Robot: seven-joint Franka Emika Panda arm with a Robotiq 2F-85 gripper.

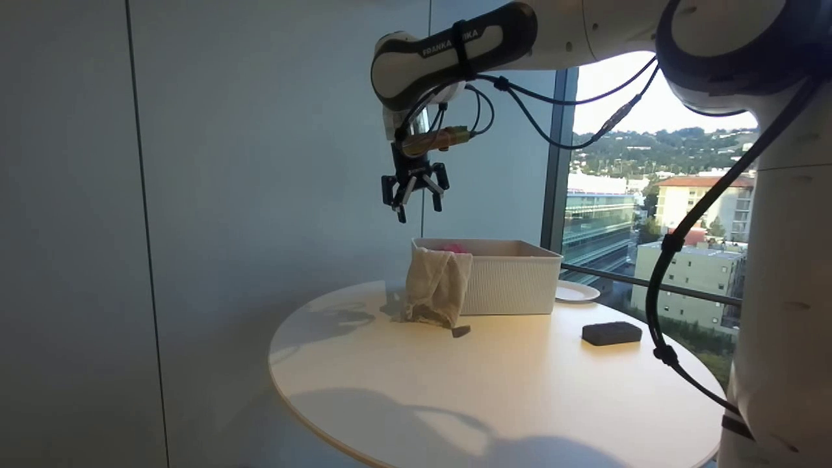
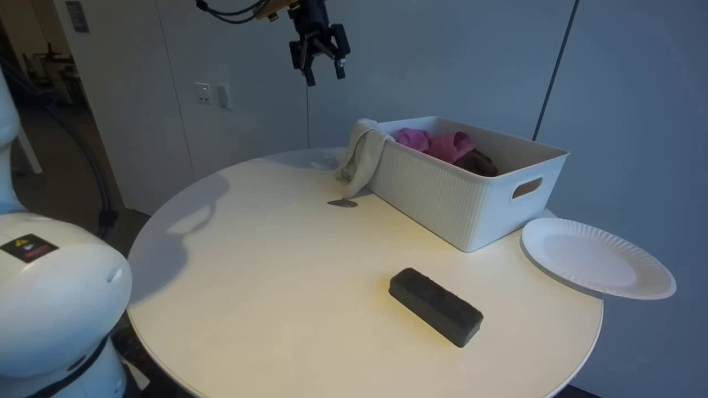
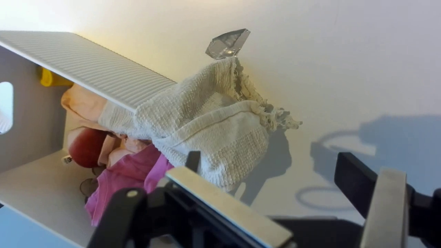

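My gripper (image 1: 418, 214) hangs open in the air, well above the table and the white bin's left end. In exterior view 2 the gripper (image 2: 325, 78) is likewise clear of everything, with nothing between its fingers. A cream cloth (image 3: 206, 124) drapes over the rim of the white bin (image 2: 458, 205); part lies inside, and the rest hangs down outside to the tabletop. Pink fabric (image 3: 128, 171), a red round item (image 3: 87, 147) and something yellow (image 3: 53, 78) lie inside the bin.
A small shiny grey piece (image 3: 227, 44) lies on the table beside the cloth's lower end. A dark block (image 2: 435, 305) rests nearer the front, and a white paper plate (image 2: 591, 258) overhangs the table edge. The table's middle (image 2: 285, 265) is clear.
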